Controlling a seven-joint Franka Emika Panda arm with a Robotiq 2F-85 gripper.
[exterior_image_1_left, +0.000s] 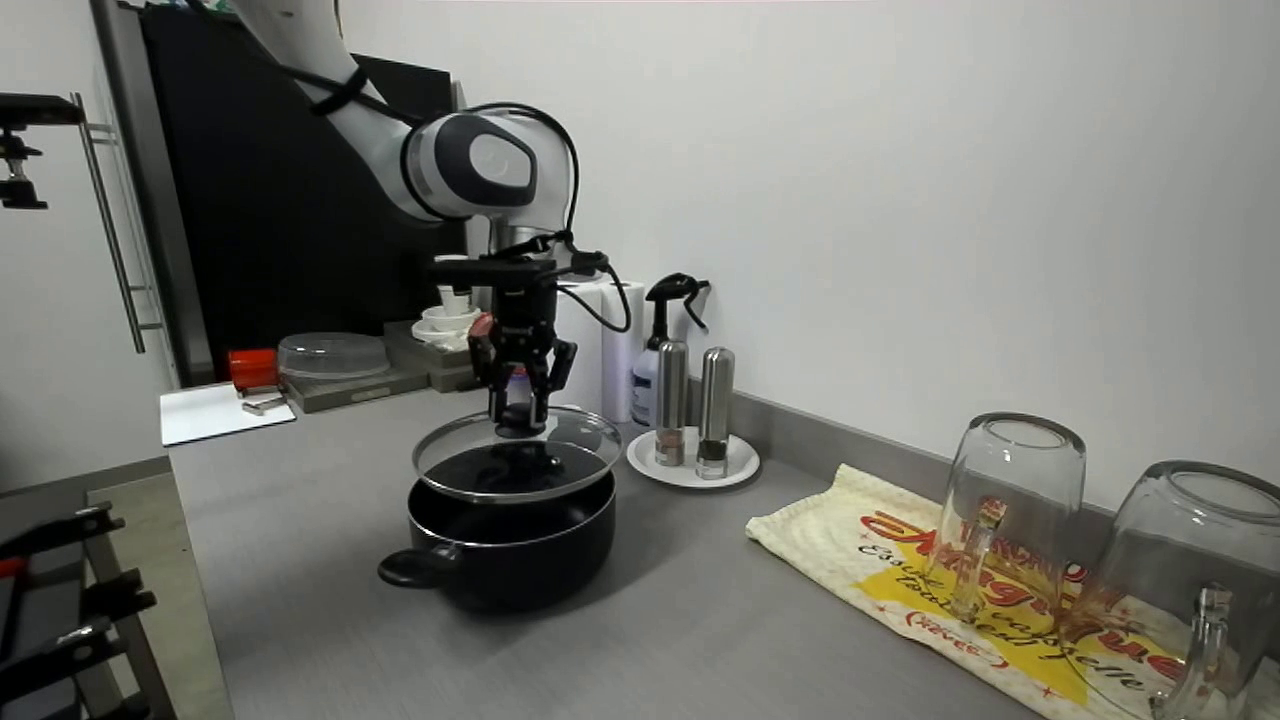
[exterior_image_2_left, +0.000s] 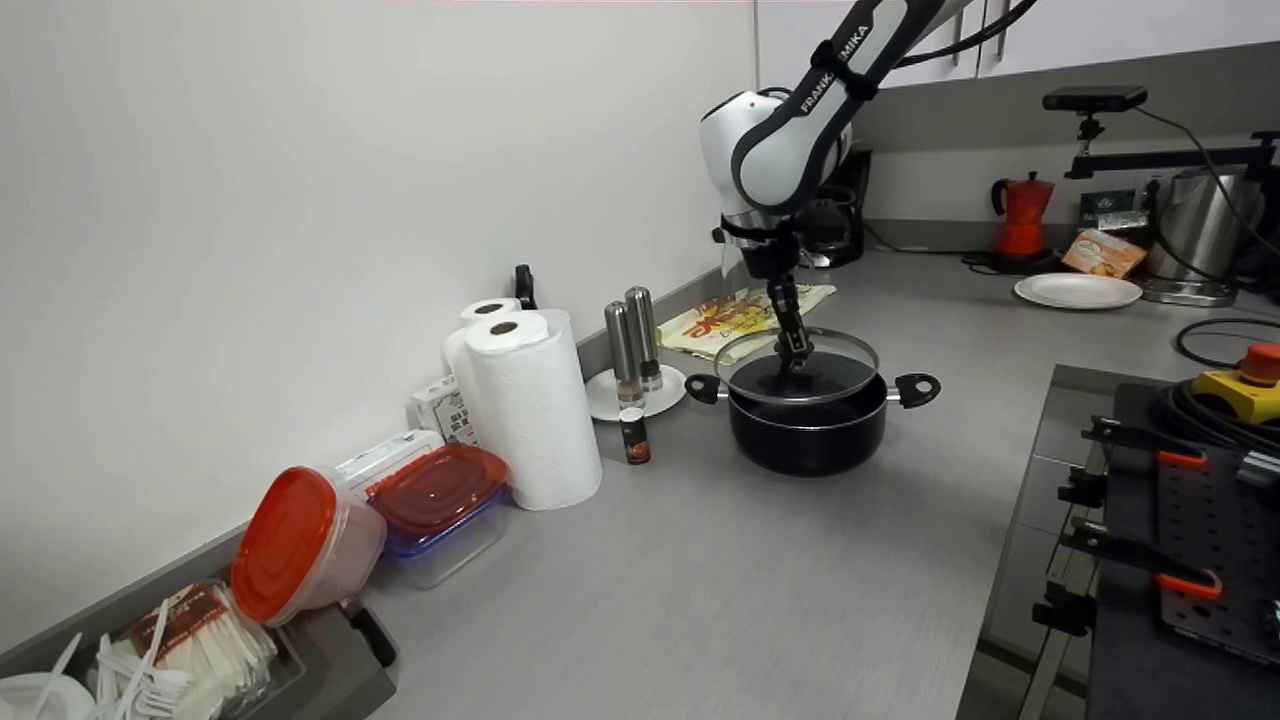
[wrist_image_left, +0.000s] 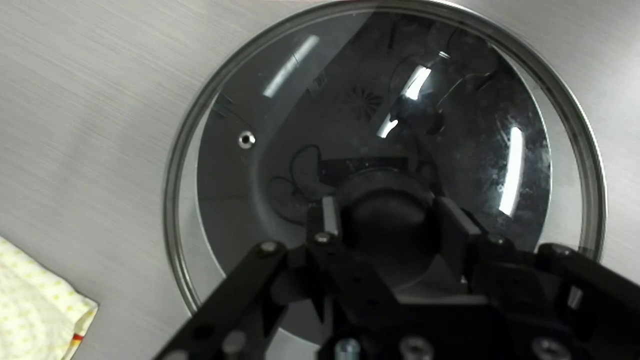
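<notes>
My gripper (exterior_image_1_left: 521, 414) is shut on the black knob of a round glass lid (exterior_image_1_left: 446, 466). In the wrist view that knob (wrist_image_left: 390, 234) fills the space between the two fingers, and the lid (wrist_image_left: 288, 120) spreads out beneath them. Below the lid stands a black two-handled pot (exterior_image_1_left: 516, 558) on the counter. Exterior view 2 shows the lid (exterior_image_2_left: 741, 348) just over the pot (exterior_image_2_left: 806, 446), its near-side rim seemingly still above the pot's rim. Whether the two touch at the back is hard to tell.
A white plate (exterior_image_1_left: 650, 463) with two metal mills stands close behind the pot. Paper towels (exterior_image_2_left: 534, 414) and a small spice jar (exterior_image_2_left: 635, 437) are farther along the wall. Upturned glass jugs (exterior_image_1_left: 1008, 528) rest on a printed cloth (exterior_image_1_left: 828, 528). The counter in front is clear.
</notes>
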